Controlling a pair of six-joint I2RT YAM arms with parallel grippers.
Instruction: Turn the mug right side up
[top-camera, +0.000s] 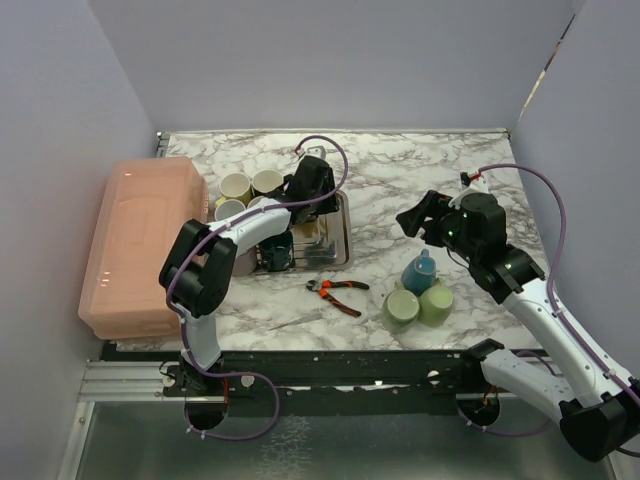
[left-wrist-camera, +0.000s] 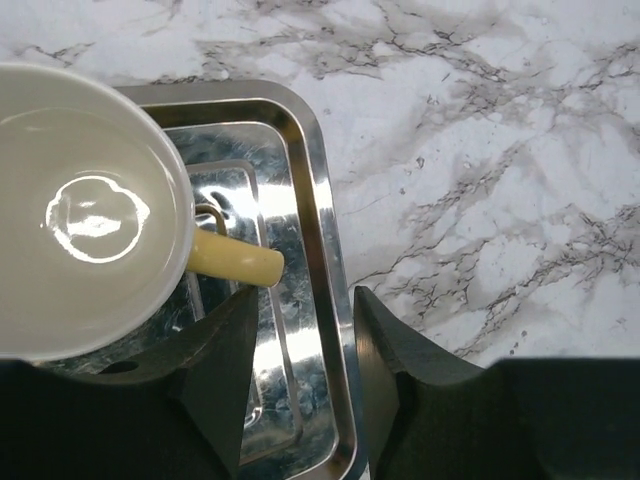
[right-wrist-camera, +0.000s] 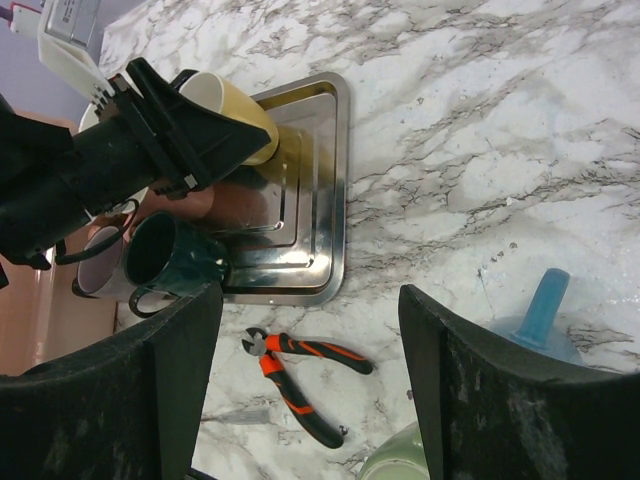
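A yellow mug with white interior (left-wrist-camera: 80, 220) fills the left side of the left wrist view, its handle (left-wrist-camera: 235, 257) pointing right over the steel tray (left-wrist-camera: 330, 330). My left gripper stands open beside that handle, nothing between its fingers; from the right wrist view it hides part of the yellow mug (right-wrist-camera: 240, 112). A dark green mug (right-wrist-camera: 170, 255) lies in the tray. My right gripper (top-camera: 420, 215) is open above the marble table, left of the top of its arm, near a blue mug (top-camera: 418, 272).
Two green mugs (top-camera: 400, 308) and pliers (top-camera: 335, 295) lie at the front. More mugs (top-camera: 235, 187) stand at the tray's left beside a large pink bin (top-camera: 140, 250). The table's back right is clear.
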